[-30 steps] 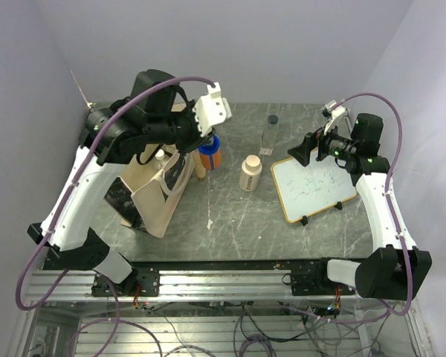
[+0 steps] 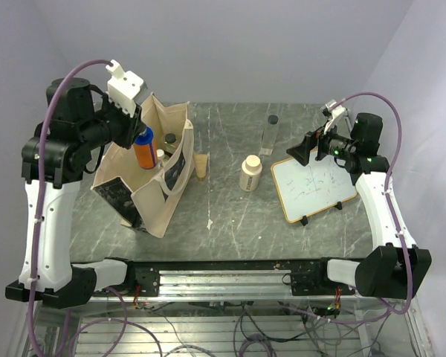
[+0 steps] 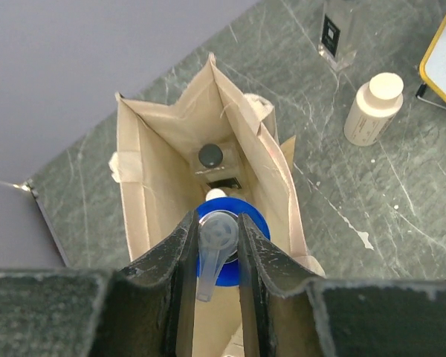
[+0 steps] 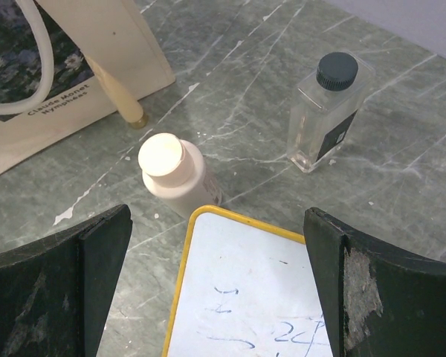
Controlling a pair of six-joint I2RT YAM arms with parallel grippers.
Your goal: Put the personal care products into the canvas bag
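Note:
An orange bottle with a blue top [image 2: 146,152] hangs from my left gripper [image 2: 137,130], which is shut on it above the open canvas bag [image 2: 163,216]. Inside the bag are a dark-capped bottle [image 3: 210,156] and a smaller white-capped one [image 3: 215,193]. A white bottle [image 2: 250,174] and a clear square bottle with black cap [image 2: 269,135] stand on the table, with a tan tube [image 2: 201,165] against the bag's right side. My right gripper [image 2: 305,145] is open above the whiteboard's left corner, nothing between its fingers.
A yellow-edged whiteboard [image 2: 312,190] lies at the right of the table. The marble tabletop [image 2: 230,223] is clear toward the front middle. Grey walls border the back and sides.
My left gripper has carried the orange bottle leftward from beside the bag to over its opening. The right arm stayed still.

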